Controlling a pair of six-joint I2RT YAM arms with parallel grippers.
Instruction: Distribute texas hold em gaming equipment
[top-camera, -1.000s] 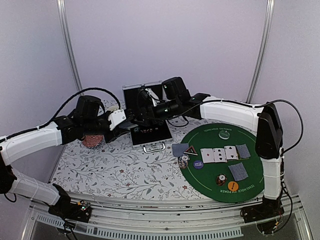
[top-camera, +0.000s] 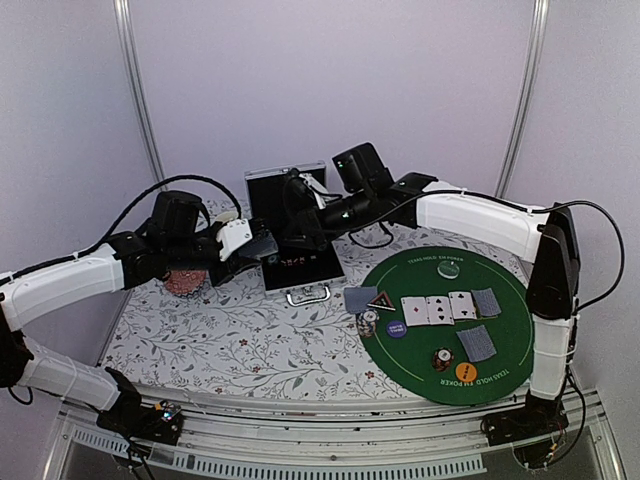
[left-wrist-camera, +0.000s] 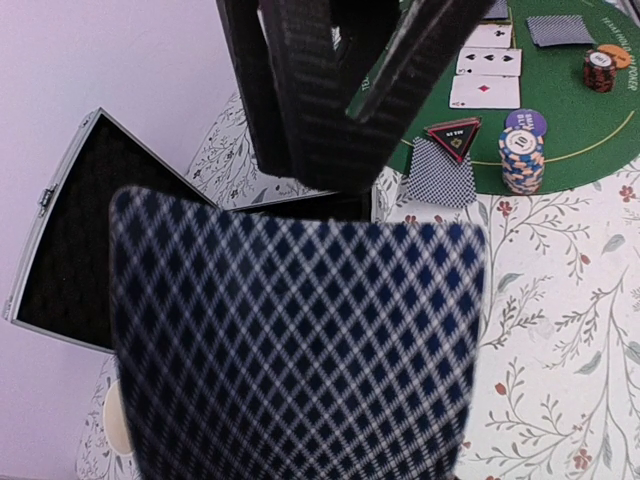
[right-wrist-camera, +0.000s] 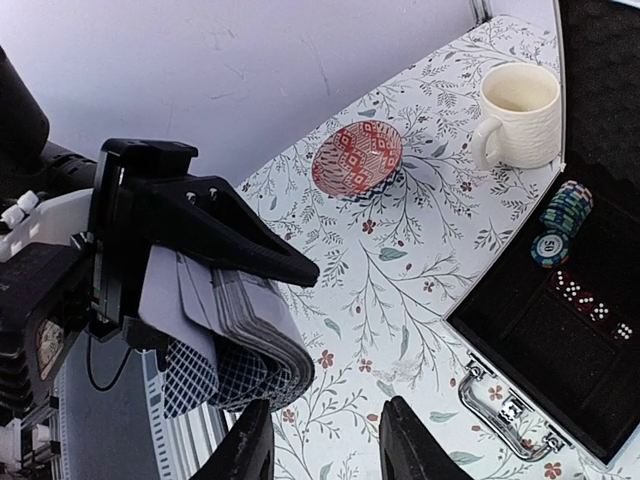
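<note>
My left gripper (top-camera: 245, 255) is shut on a deck of cards (left-wrist-camera: 295, 340) with a dark checked back, held up at the left of the case (top-camera: 300, 265). My right gripper hangs over the case's near left part, its fingers apart with nothing seen between them. In the right wrist view the case holds chips (right-wrist-camera: 565, 215) and dice (right-wrist-camera: 590, 305). On the green mat (top-camera: 410, 365) lie face-up cards (top-camera: 438, 310), face-down cards (top-camera: 478, 343), chip stacks (top-camera: 442, 358) and blind markers (top-camera: 397, 329).
A white mug (right-wrist-camera: 525, 130) and a red patterned bowl (right-wrist-camera: 355, 155) stand at the back left. The front-left tablecloth is clear. The two arms are close together above the case.
My right arm has risen a little and shifted slightly right. My left arm and the things on the mat look unchanged.
</note>
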